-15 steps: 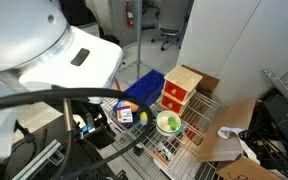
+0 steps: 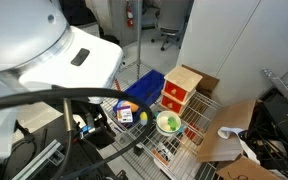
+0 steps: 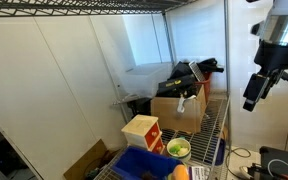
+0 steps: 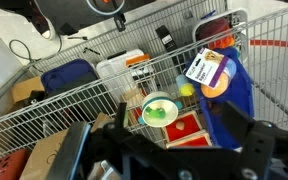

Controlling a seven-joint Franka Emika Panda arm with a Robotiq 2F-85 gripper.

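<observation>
My gripper stands open in the wrist view, its dark fingers far apart with nothing held between them. It looks down on a wire rack [image 4: 79, 105], clear of the things there. Between the fingers in that view appears a white bowl [image 4: 159, 109] with something green in it. A small red-fronted wooden drawer box [image 2: 179, 88] stands behind the bowl in exterior view 1. Beside it lies a blue bin [image 4: 234, 95], with an orange round item [image 4: 216, 82] and a white printed packet [image 4: 202, 66] at its edge.
An open cardboard box [image 2: 227, 132] sits on the right of exterior view 1. A small yellow item [image 2: 144, 117] lies near the bowl. In the wrist view, a white pack [image 4: 124, 65] and a black item [image 4: 166, 38] lie farther up the rack. Bare wire shows between them.
</observation>
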